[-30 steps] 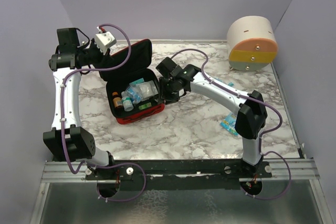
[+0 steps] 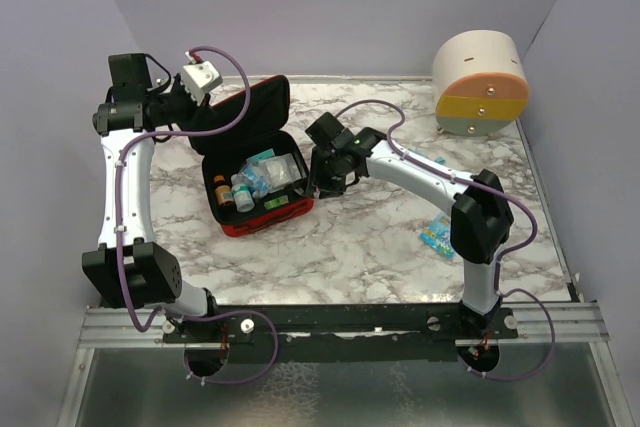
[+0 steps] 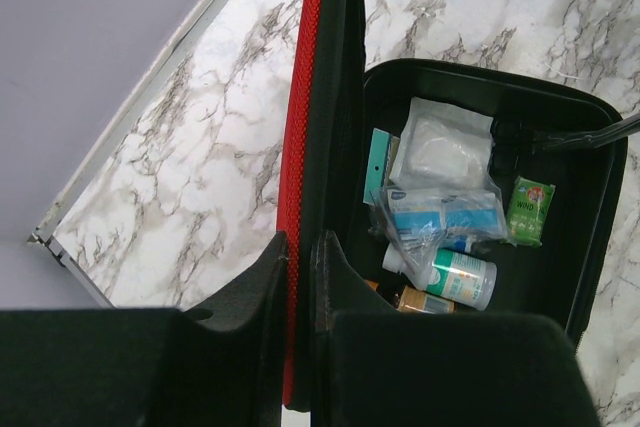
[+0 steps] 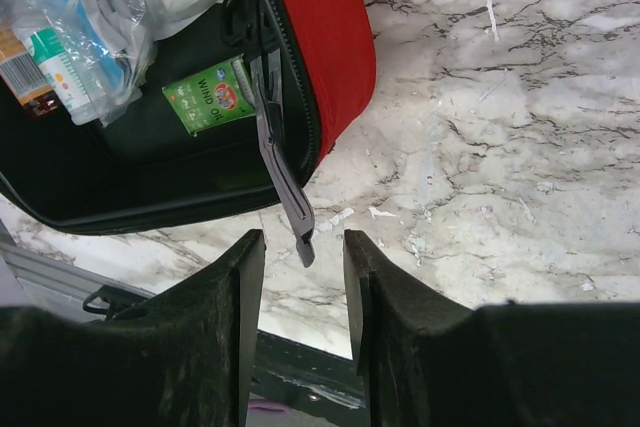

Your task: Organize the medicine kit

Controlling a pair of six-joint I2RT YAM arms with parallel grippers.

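Note:
The red-and-black medicine kit (image 2: pixel 236 222) stands open on the marble table. My left gripper is shut on the edge of its raised lid (image 3: pixel 320 97). Inside are a bagged white pad (image 3: pixel 440 137), bagged blue items (image 3: pixel 445 212), a green WIND OIL packet (image 4: pixel 205 97), a white bottle (image 3: pixel 460 277) and a brown bottle (image 2: pixel 222 190). A grey metal tool (image 4: pixel 280 167), apparently tweezers or scissors, sticks out over the kit's rim. My right gripper stands open just beside that tool's outer end, nothing clearly between its fingers.
A rounded cabinet (image 2: pixel 480 77) with coloured drawers stands at the back right. Blue packets (image 2: pixel 438 235) lie at the right of the table, partly under the right arm. The front middle of the table is clear.
The right arm has shifted slightly right and down over the kit's right edge. The left arm and the lid have not moved.

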